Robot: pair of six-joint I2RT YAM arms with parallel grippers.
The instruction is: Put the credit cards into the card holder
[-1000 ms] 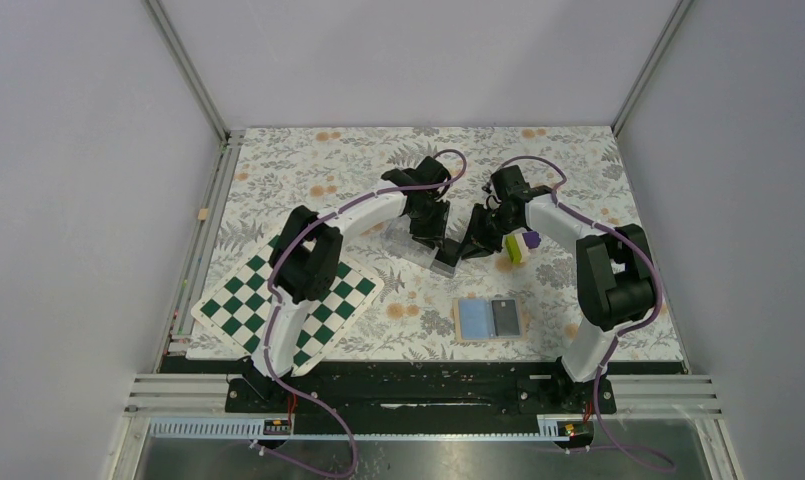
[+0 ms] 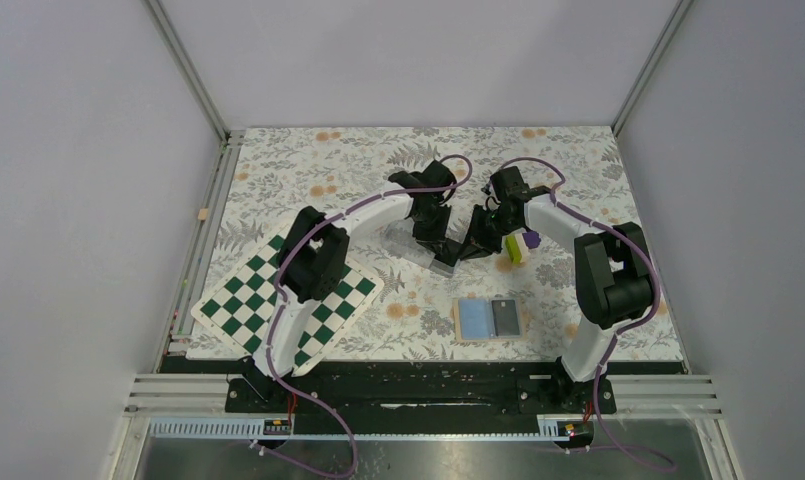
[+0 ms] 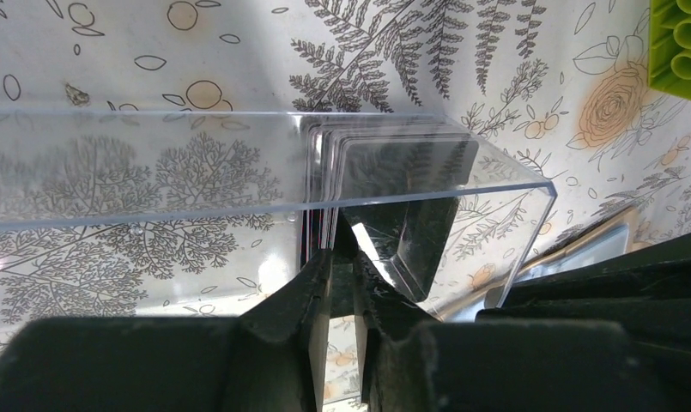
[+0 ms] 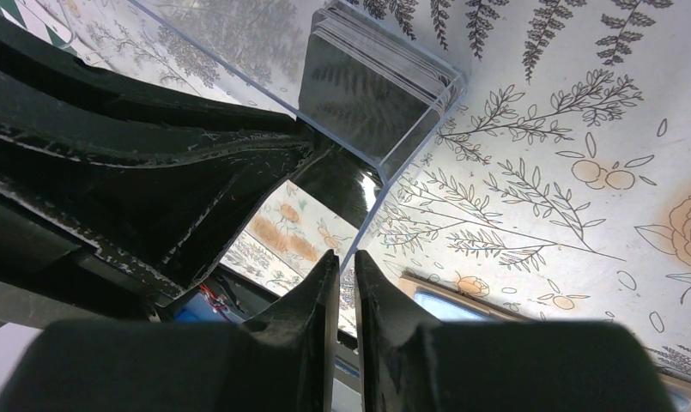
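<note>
A clear plastic box (image 3: 161, 215) lies across the patterned table under both grippers. Several dark cards (image 3: 406, 172) stand stacked face to face near its right end. Over the stack, my left gripper reaches in from the front; a narrow gap separates its fingertips, right at the cards' edges. Whether a card sits in that gap is hard to tell. At the box's right end, my right gripper is shut on the clear end wall. A flat tan-edged case (image 2: 489, 338) with light blue and dark grey halves lies nearer the front.
A yellow-green block (image 2: 515, 250) with a purple part (image 2: 532, 239) is just right of the right gripper. A green and white checkered board (image 2: 248, 302) occupies the front left, under the left arm. The table's back is bare.
My left gripper has shifted slightly right and toward the front, over the dark cards. The right gripper, the box and the case look unmoved.
</note>
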